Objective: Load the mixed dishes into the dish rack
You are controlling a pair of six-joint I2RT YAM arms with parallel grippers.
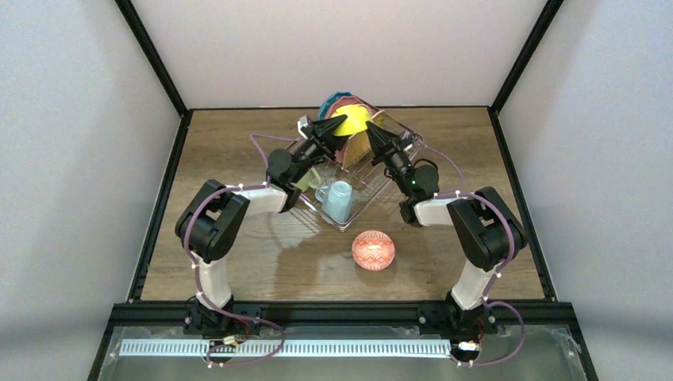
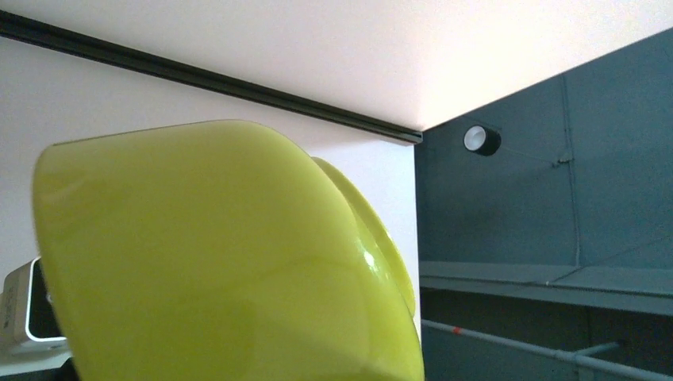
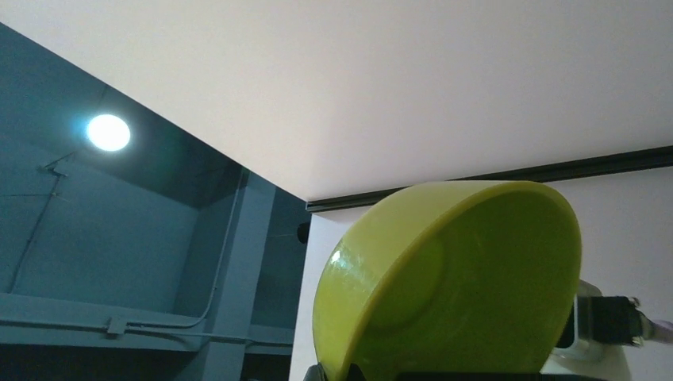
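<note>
A yellow bowl (image 1: 354,119) is held up over the back of the wire dish rack (image 1: 367,190), tilted on its side. My right gripper (image 1: 369,125) is shut on its rim; the right wrist view shows the bowl (image 3: 444,270) with its wall between the fingertips at the lower edge. At the bowl's left side, my left gripper (image 1: 344,128) has its fingers spread, one across the yellow surface. In the left wrist view the bowl (image 2: 230,254) fills the foreground and hides those fingers. A patterned red-orange bowl (image 1: 373,250) lies on the table in front of the rack.
Plates stand at the rack's back: a blue one (image 1: 332,101), a pink one (image 1: 344,101) and a tan one (image 1: 357,149). A light blue mug (image 1: 338,202) and a pale green cup (image 1: 306,182) occupy the front. Table space is clear on both sides.
</note>
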